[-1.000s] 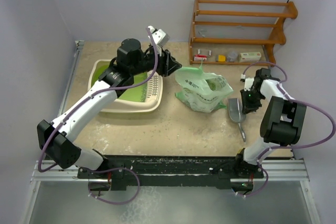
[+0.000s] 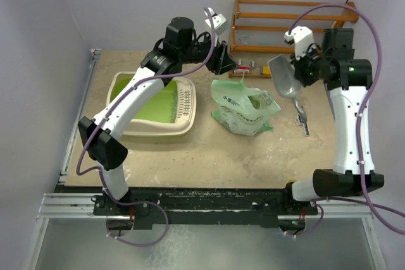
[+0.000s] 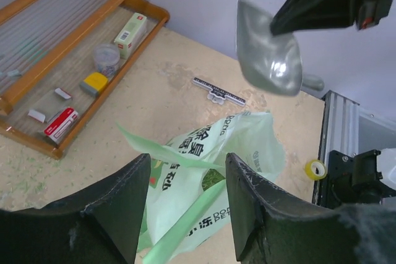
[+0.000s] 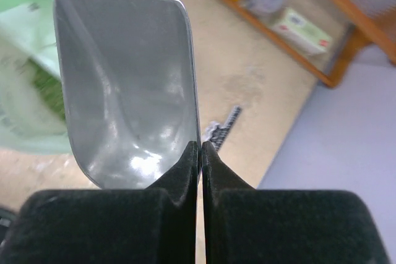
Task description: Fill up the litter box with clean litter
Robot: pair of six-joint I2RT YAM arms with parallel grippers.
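Observation:
A metal scoop (image 2: 285,75) hangs above the table at the right, its handle pointing down in the top view. My right gripper is shut on the edge of its blade. The litter bag (image 2: 245,109), white and green with its top open, stands mid-table, and green litter shows inside it. Above the bag's left side is my left gripper, its fingers apart; the bag's green flap (image 3: 192,221) shows in the gap, not gripped. The cream litter box (image 2: 184,109) stands at the left with a green floor, partly hidden by my left arm.
A wooden rack (image 2: 288,15) stands at the back, with a yellow block (image 3: 94,83), a clear cup (image 3: 106,58) and small boxes on its lower shelf. A black strip with a clip (image 3: 218,92) lies on the table. The front of the table is clear.
The right gripper has raised the scoop off the table and carried it up toward the back. My left gripper has shifted right, over the bag's edge.

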